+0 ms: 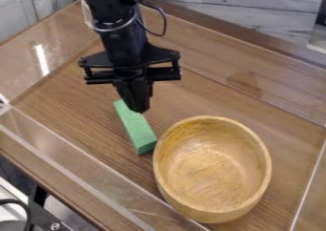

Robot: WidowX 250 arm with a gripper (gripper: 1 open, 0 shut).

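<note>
A black robot arm comes down from the top of the view, its gripper (132,90) pointing down over the table. The gripper is shut, with nothing visible between its fingers. Just below it a green block (133,128) lies flat on the wooden table, partly behind the gripper at its far end. To the right of the block sits a tan, round-cornered bowl (209,168), empty.
The wooden table (254,92) is clear at the back right, and a bright streak of glare shows on the see-through panel at the left. A pale panelled wall stands behind it. Black cables show at the lower left edge.
</note>
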